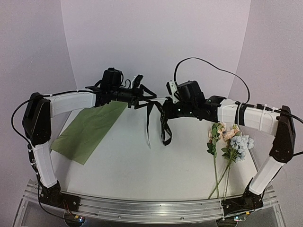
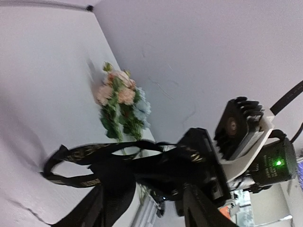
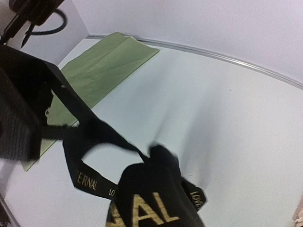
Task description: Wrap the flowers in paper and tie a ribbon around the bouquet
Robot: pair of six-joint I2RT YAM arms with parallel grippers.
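Observation:
A black ribbon with gold lettering (image 3: 156, 203) spans the small gap between my two grippers, above the table. In the top view, one narrow strip hangs under my left gripper (image 1: 155, 97) and a loop dangles beneath my right gripper (image 1: 166, 105). The right gripper is shut on the bunched ribbon, which covers its fingertips. Ribbon also touches the left gripper's tips, but whether those fingers grip it is unclear. On the table's right side lie the fake flowers (image 1: 241, 142), peach and pale blue, with their stems toward the front.
A flat green sheet (image 1: 90, 132) lies on the left of the white table. Between the sheet and the flowers, the table (image 1: 156, 170) is bare. Grey walls enclose the sides and back; a metal rail (image 1: 151, 208) runs along the front.

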